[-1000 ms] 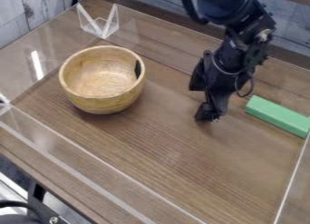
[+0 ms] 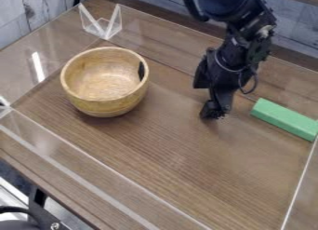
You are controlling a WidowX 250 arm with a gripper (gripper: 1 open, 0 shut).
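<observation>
The black gripper (image 2: 214,92) hangs low over the middle-right of the wooden table (image 2: 162,169), pointing down. Its fingers are dark and blend with the cables and body, so I cannot make out how far apart they stand or whether anything is between them. A tan wooden bowl (image 2: 103,82) sits to its left, apart from it. A green block (image 2: 284,119) lies to its right.
A clear plastic V-shaped stand (image 2: 102,22) stands at the back left. The front half of the table is clear. Pale edges run along the left and right of the table.
The gripper and arm have shifted slightly, the upper part a little to the left. The bowl and green block are unchanged.
</observation>
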